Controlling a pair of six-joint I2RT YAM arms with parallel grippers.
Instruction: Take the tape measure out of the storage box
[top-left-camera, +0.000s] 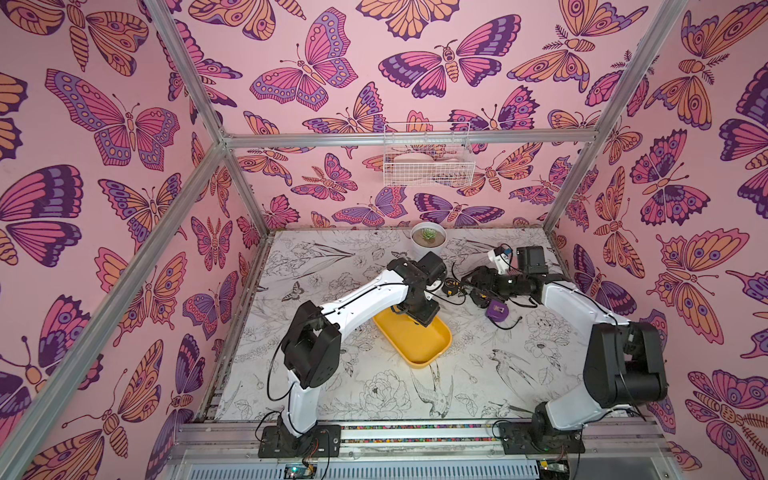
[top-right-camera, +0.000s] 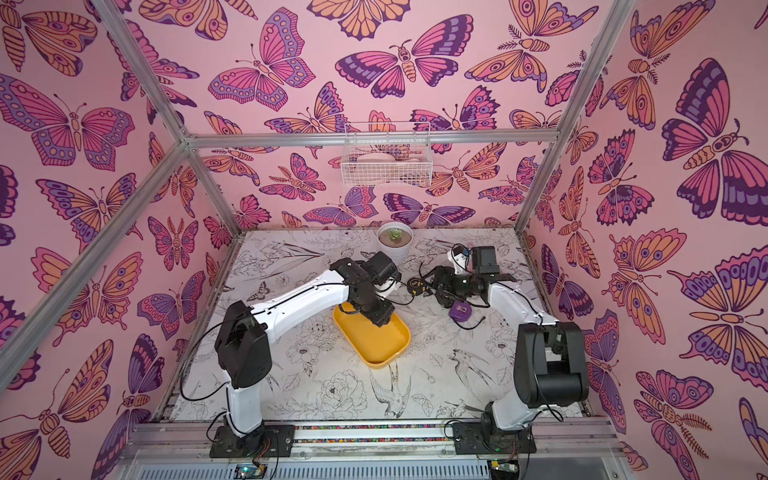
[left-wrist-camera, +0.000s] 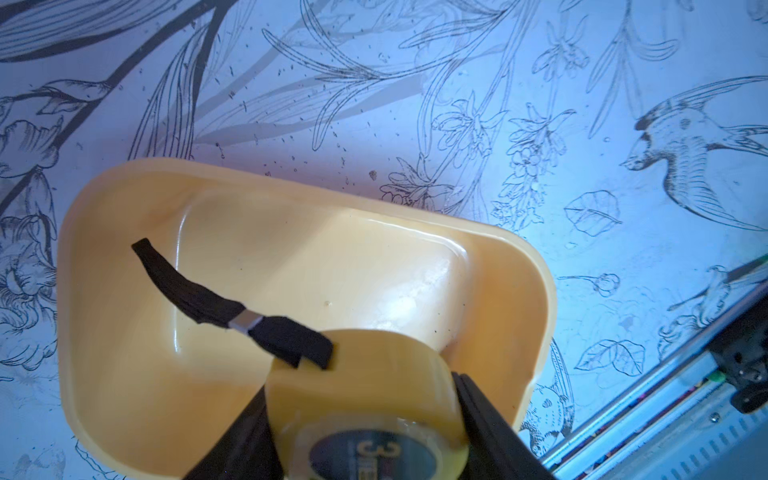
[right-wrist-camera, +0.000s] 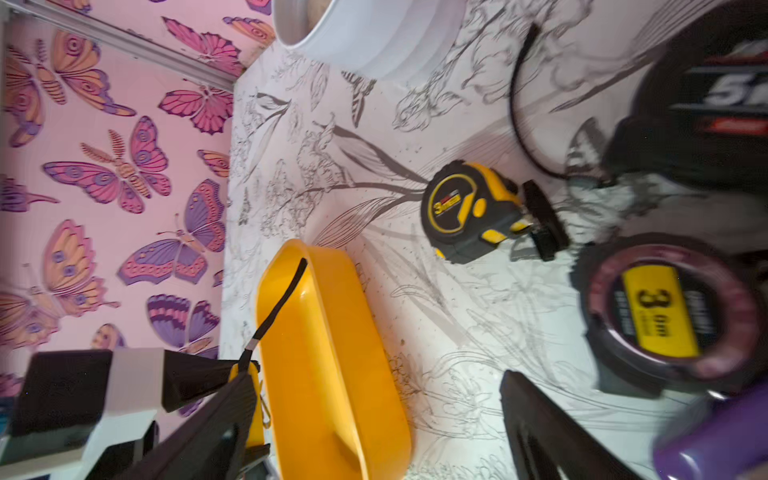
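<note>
A yellow tape measure (left-wrist-camera: 364, 384) with a black strap is held in my left gripper (top-left-camera: 420, 308), which is shut on it, raised above the yellow storage box (top-left-camera: 412, 348); in the left wrist view the box (left-wrist-camera: 264, 240) shows below it with nothing else inside. My right gripper (top-left-camera: 480, 284) stands open over a group of tape measures: a black-yellow one (right-wrist-camera: 464, 208), a black-maroon one (right-wrist-camera: 656, 312), a large black one (right-wrist-camera: 696, 104) and a purple one (top-left-camera: 497, 312).
A potted plant (top-right-camera: 395, 248) stands at the back centre of the table. A wire basket (top-right-camera: 386, 172) hangs on the rear rail. The table's left side and front are mostly clear.
</note>
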